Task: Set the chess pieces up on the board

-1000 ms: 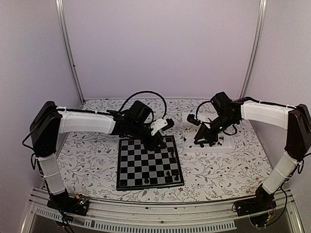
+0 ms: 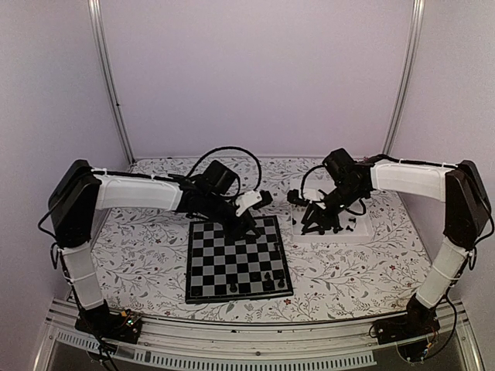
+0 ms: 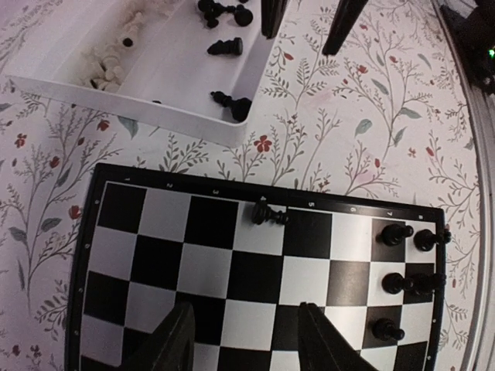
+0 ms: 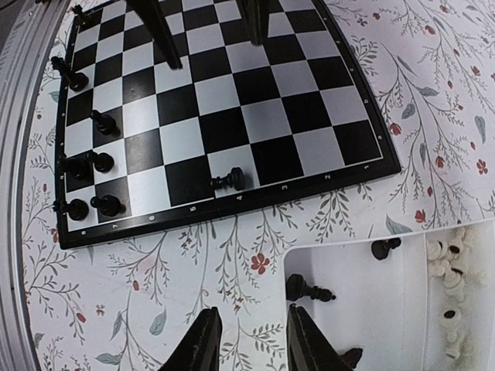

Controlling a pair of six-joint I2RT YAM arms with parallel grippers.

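One black chess piece lies on its side on a light square at the chessboard's rim, beside the number 4; the right wrist view shows the same fallen piece (image 4: 228, 179). Over the board, my left gripper is open, its fingers apart with bare squares between them. My right gripper is open too and empty, near the white box (image 4: 356, 240) edge. Several black pieces (image 3: 397, 233) stand at the board's 7–8 end. Inside the box lie loose black pieces (image 4: 308, 290) and white pieces (image 4: 451, 263).
Flowered cloth (image 2: 340, 282) in front of the box is clear. A narrow strip of cloth separates board and box. Both grippers hang close together there, and each shows at the top of the other's wrist view. Much of the board is empty.
Left gripper went left; the right gripper moved left.
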